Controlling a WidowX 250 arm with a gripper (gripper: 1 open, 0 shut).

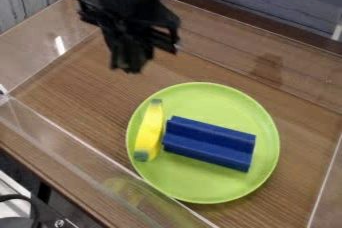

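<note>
A lime green plate (201,184) lies on the wooden table. On it, toward the left, lies a yellow object (148,134) with a grey-blue end, and to its right a dark blue block (210,144). The black gripper (130,52) is raised at the upper left, above and behind the plate and apart from it; its fingers are dark and blurred, so their state is unclear.
The wooden table (267,62) has free room behind and right of the plate. Clear panels edge the table at the front left, and a cable shows at the bottom left corner.
</note>
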